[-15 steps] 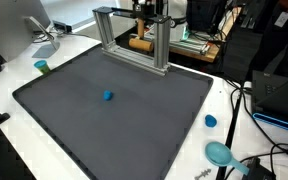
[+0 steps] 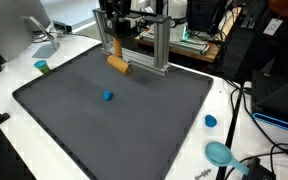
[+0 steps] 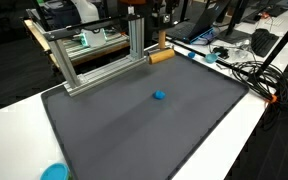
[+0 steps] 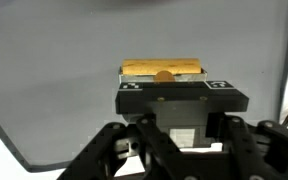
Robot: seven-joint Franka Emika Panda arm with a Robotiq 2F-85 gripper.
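Observation:
An orange-brown, mallet-like wooden piece (image 2: 119, 64), a thick crosswise head on an upright handle, is in my grip near the far edge of the dark table. My gripper (image 2: 117, 36) is shut on its upper part, the handle. In exterior view 2 the orange head (image 3: 162, 56) hangs below the gripper (image 3: 162, 33), beside the metal frame; whether it touches the table I cannot tell. The wrist view shows the wooden head (image 4: 161, 67) from above, past the black gripper, whose body hides most of the handle.
A small blue piece (image 2: 108, 95) lies mid-table, with much bare dark surface (image 2: 99, 130) around it. The metal frame (image 3: 94, 77) stands along the edge. A blue disc (image 2: 210, 121), a teal cup (image 2: 224, 157) and a green-topped cup (image 2: 42, 67) stand outside the dark area.
In exterior view 1 the wooden piece, held throughout, has come lower and leftward, away from the frame's middle and over the dark table. The blue piece has not moved.

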